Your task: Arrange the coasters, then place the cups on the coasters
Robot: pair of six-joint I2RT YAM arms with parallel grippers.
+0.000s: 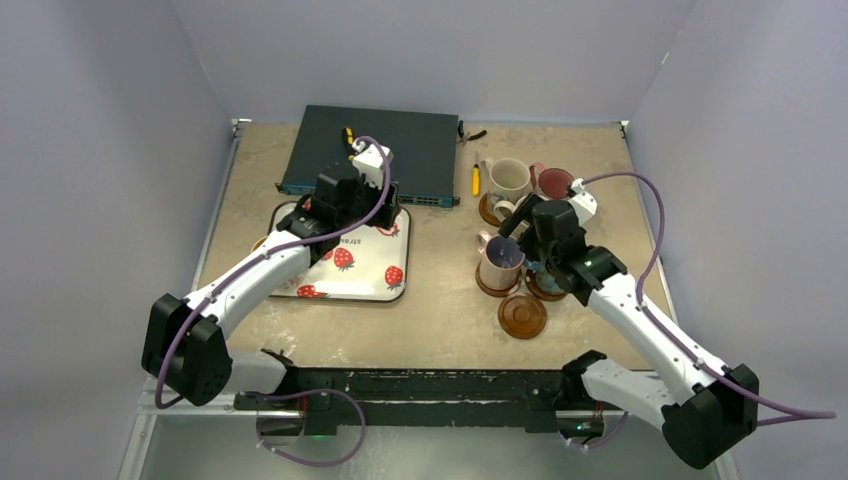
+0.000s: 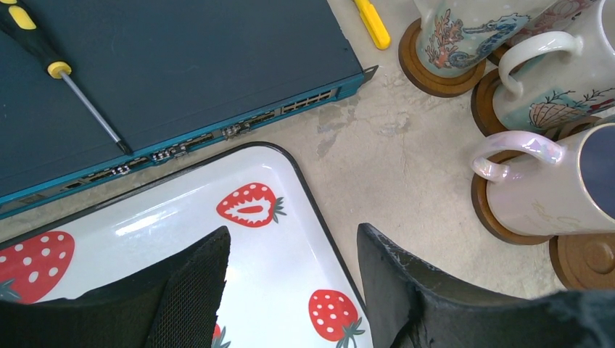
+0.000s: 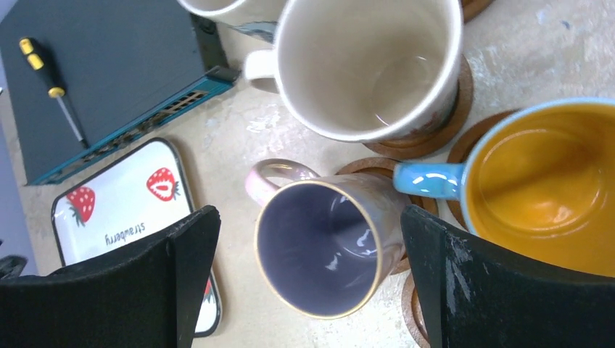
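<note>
A pinkish-white cup with a purple inside (image 1: 500, 262) stands on a brown coaster (image 1: 491, 289) at the right of the table. Just in front of it lies a bare round coaster (image 1: 522, 316). My right gripper is open over the cups; in its wrist view the purple-lined cup shows between the fingers, and I cannot tell whether they touch it. A blue cup with an orange inside (image 3: 547, 181) is to the right, partly covered by a finger. My left gripper hangs open over the strawberry tray, with nothing between its fingers.
Cream cups (image 1: 509, 178) and a red-lined cup (image 1: 555, 183) crowd the back right. The tray (image 2: 170, 217) lies at left before a dark flat box (image 1: 400, 145) bearing a screwdriver (image 2: 43, 47). Bare table (image 1: 440, 310) separates tray and cups.
</note>
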